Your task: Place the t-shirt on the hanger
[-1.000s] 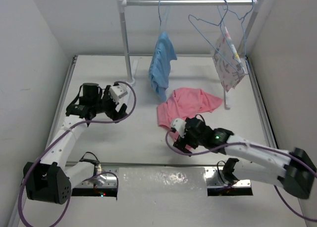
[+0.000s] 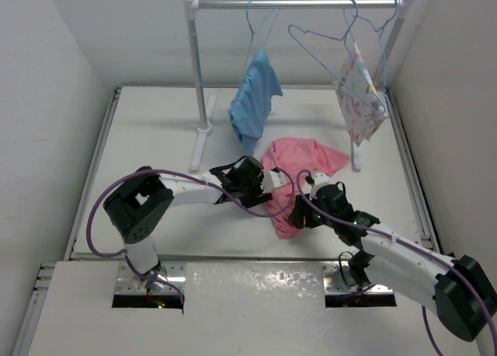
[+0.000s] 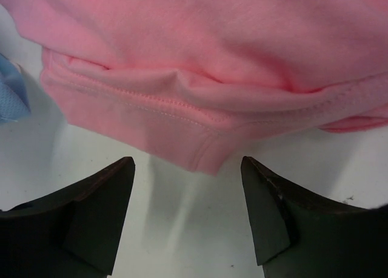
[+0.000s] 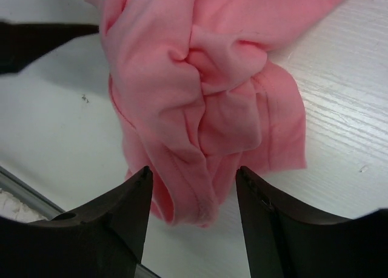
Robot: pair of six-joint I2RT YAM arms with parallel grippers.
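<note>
The pink t-shirt [image 2: 307, 155] lies crumpled on the white table below the rack. My left gripper [image 2: 266, 197] is over its left edge; in the left wrist view its fingers stand apart, with a stitched pink hem [image 3: 182, 117] just ahead of the tips. Nearer the front, my right gripper [image 2: 301, 216] is above the narrow bunched end of the shirt. The right wrist view shows that bunched cloth [image 4: 191, 199] in the gap between the open fingers, not pinched. An empty blue hanger [image 2: 342, 37] hangs at the right of the rail.
A metal rail [image 2: 295, 5] on white posts spans the back. A blue cloth [image 2: 255, 99] hangs from it at left, a patterned cloth [image 2: 361, 103] at right. In the right wrist view, a dark finger [image 4: 48, 38] of the other gripper pokes in. Table on the left is clear.
My left arm has swung right from the table's left side to the shirt's edge. The right gripper moved right. The hanging cloths have swayed slightly.
</note>
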